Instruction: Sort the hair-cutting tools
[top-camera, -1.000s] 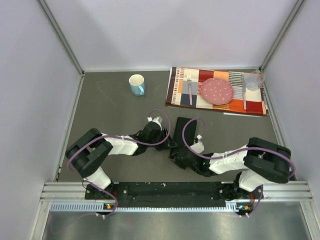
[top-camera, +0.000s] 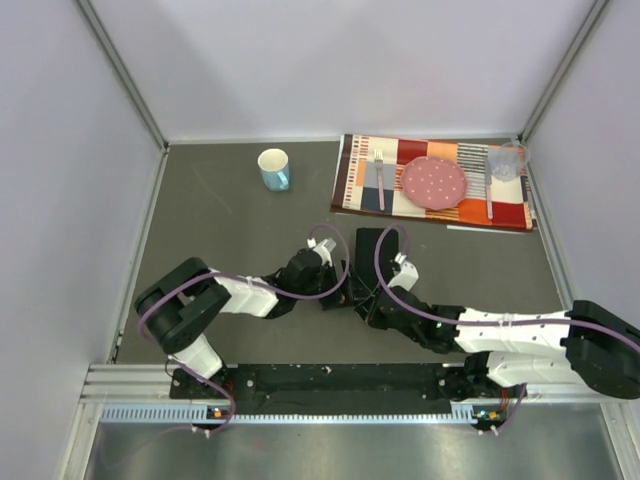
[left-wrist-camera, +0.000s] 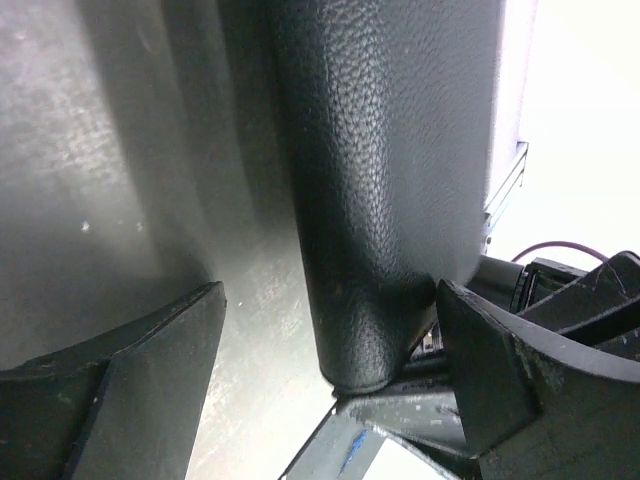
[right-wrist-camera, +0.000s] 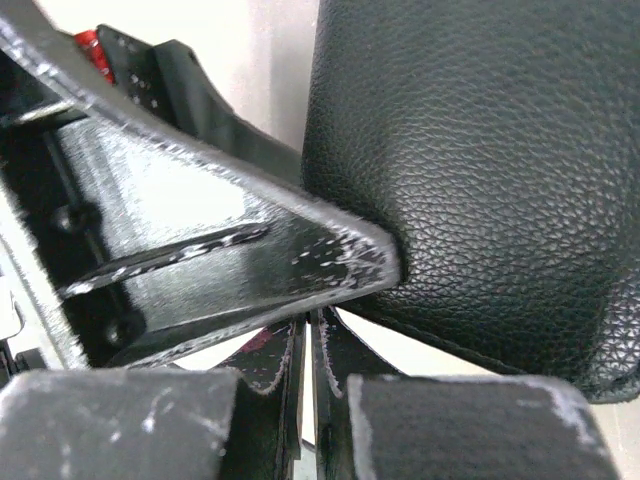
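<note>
A black leather case (top-camera: 375, 250) has its near end raised off the table, beside both grippers. No separate hair cutting tools can be made out. My left gripper (top-camera: 347, 288) stands open at the case's near left side. In the left wrist view the case (left-wrist-camera: 370, 180) reaches down between its spread fingers, close to the right one. My right gripper (top-camera: 366, 312) is shut at the near end, with nothing visible between its fingers. The right wrist view has the case (right-wrist-camera: 480, 180) at upper right, and a black finger of the left gripper crossing beside it.
A light blue mug (top-camera: 273, 170) stands at the back left. At the back right is a patterned placemat (top-camera: 415, 150) with a fork (top-camera: 379, 180), a pink plate (top-camera: 434, 183), a knife (top-camera: 489, 190) and a clear glass (top-camera: 506, 162). The table's left side is free.
Both grippers have moved to the right, the right one with its arm swinging outward. The case has shifted slightly right and turned straighter.
</note>
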